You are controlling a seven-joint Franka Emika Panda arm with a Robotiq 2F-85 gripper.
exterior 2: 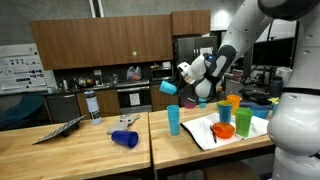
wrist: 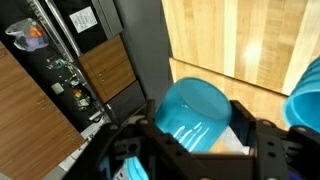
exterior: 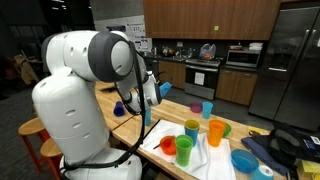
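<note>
A light blue cup (exterior 2: 168, 88) hangs tilted in the air, and my gripper is shut on it. In the wrist view the same cup (wrist: 196, 112) fills the space between the dark fingers. Exterior view 1 shows the held cup (exterior: 165, 89) above the table's far side, partly behind the arm. A second light blue cup (exterior 2: 174, 119) stands upright on the table, below the held one and apart from it.
A dark blue cup (exterior 2: 125, 138) lies on its side to the left. On a white cloth (exterior: 205, 155) stand green (exterior: 183, 151) and orange (exterior: 216, 132) cups, near a red bowl (exterior: 167, 145). The wooden table's left part (exterior 2: 60, 150) is mostly clear.
</note>
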